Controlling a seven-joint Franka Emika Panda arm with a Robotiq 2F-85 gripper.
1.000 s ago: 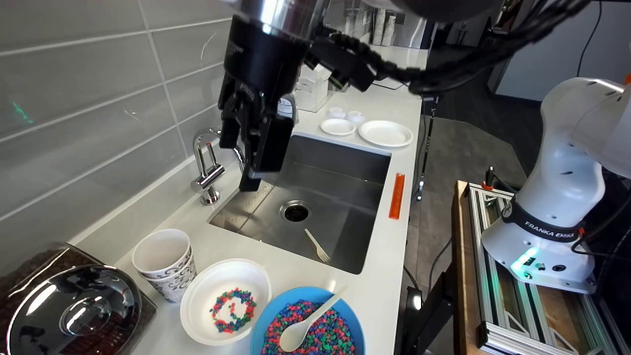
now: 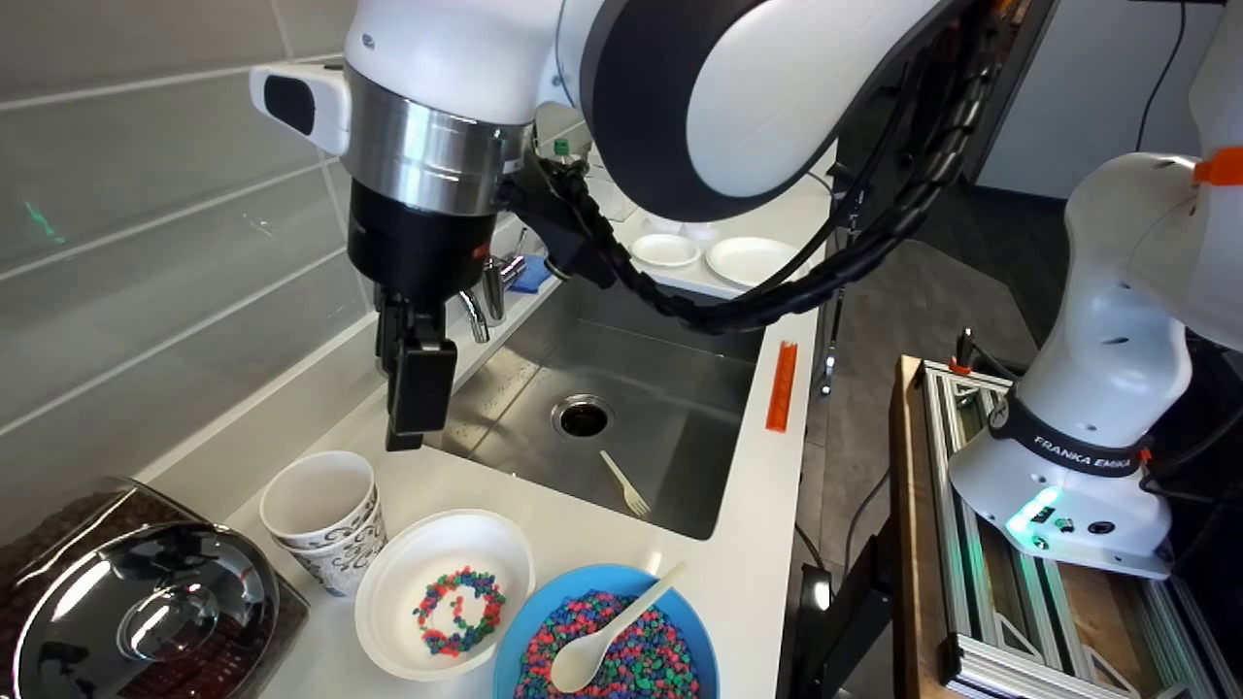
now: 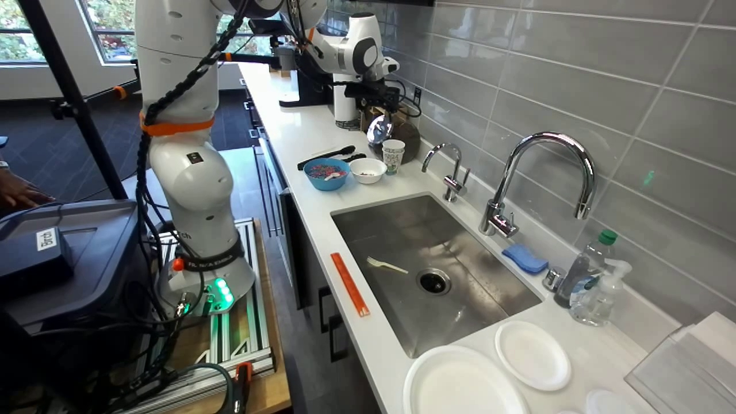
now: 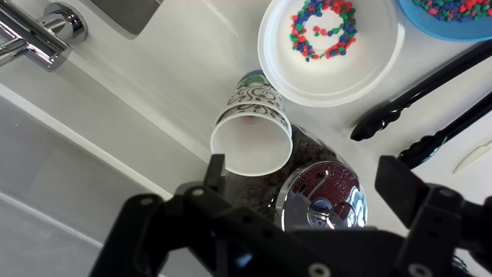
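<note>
My gripper is open, its two black fingers wide apart in the wrist view with nothing held between them. In exterior view 1 the gripper (image 2: 410,408) hangs above the counter by the sink corner, pointing down. Stacked patterned paper cups (image 4: 251,138) stand on the counter below, apart from the fingers. Beside them is a white bowl (image 2: 396,582) with a ring of red, green and blue bits (image 2: 460,612). The blue bowl (image 2: 509,670) is full of the same bits, and a white spoon (image 2: 594,652) lies on them.
A clear jar with a shiny lid (image 2: 146,623) stands near the wall. Black tongs (image 4: 410,101) lie behind the bowls. The sink (image 3: 414,276) holds a pale fork (image 3: 387,265). The tap (image 3: 455,183) rises at the sink's wall side.
My arm has moved left and nearer to the camera in exterior view 1, toward the cups. It now covers part of the tap. The cups, bowls and fork stay in place.
</note>
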